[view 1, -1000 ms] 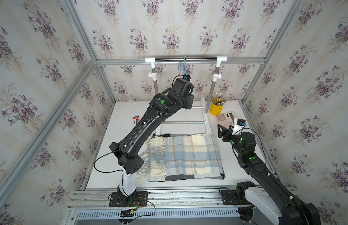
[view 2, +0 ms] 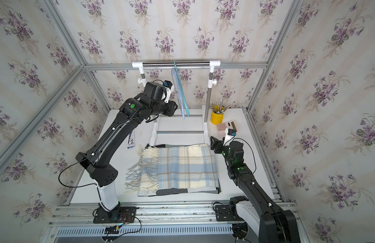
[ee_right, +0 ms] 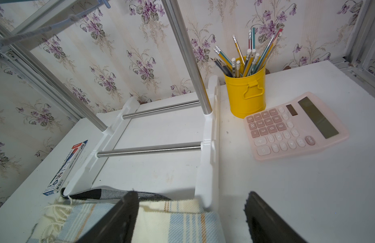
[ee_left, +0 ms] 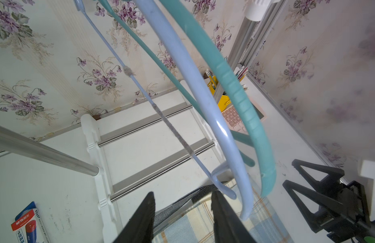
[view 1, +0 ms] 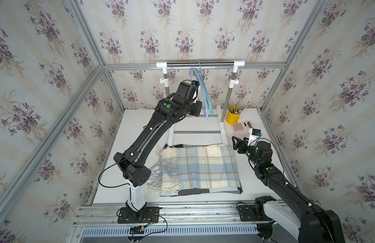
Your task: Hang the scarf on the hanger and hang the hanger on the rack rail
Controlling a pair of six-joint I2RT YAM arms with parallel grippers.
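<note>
The pale blue, cream and tan plaid scarf (view 1: 205, 164) lies folded flat on the table, its fringe to the left. Above the table, a lavender hanger (ee_left: 207, 105) and a teal hanger (ee_left: 238, 91) hang side by side from the rack's bar (view 2: 175, 63). Close to the left of both hangers is my left gripper, its fingers apart with nothing between them. My right gripper is low, beyond the scarf's right back corner. Its fingers are also apart, and nothing is held.
Dark grey cloth (view 1: 213, 190) shows under the scarf. The white rack base (ee_right: 207, 170) stands behind it. A yellow pencil pail (ee_right: 247, 91) and a pink calculator (ee_right: 294, 125) occupy the back right. A small box (ee_right: 66, 168) lies on the left. The front right table is clear.
My left gripper has drawn back from in front of the hangers to their left, and both hangers have turned and come into fuller view. The right arm has shifted slightly left.
</note>
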